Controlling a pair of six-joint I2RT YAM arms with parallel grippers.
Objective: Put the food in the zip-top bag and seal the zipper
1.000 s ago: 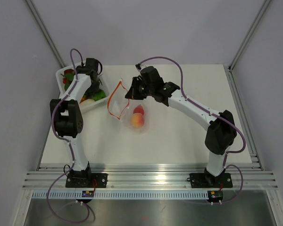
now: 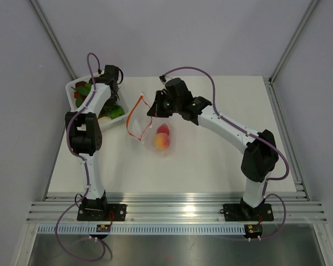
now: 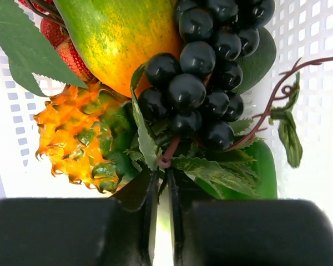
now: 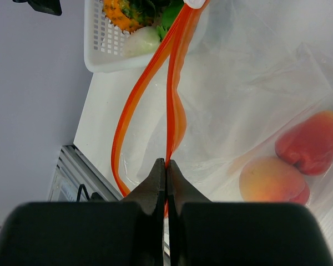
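Observation:
The clear zip bag (image 4: 238, 100) with an orange zipper rim (image 4: 125, 122) stands with its mouth spread. A peach (image 4: 271, 180) and a red fruit (image 4: 311, 143) lie inside it. My right gripper is shut on the zipper rim at one side of the mouth. Over the white basket (image 2: 70, 98), my left gripper points down at the black grapes (image 3: 187, 91). Its fingers stand a narrow gap apart, with the grapes' stem (image 3: 164, 162) at their tips. Whether they touch the stem is unclear.
Around the grapes in the basket lie a mango-like fruit (image 3: 119, 39), an orange spiky fruit (image 3: 83, 136), strawberries (image 3: 72, 60) and a green vegetable (image 3: 261, 166). The table (image 2: 233, 160) is clear right of and in front of the bag.
My left arm has moved slightly away from the front edge and to the right, further over the basket. The right arm and the bag look unchanged.

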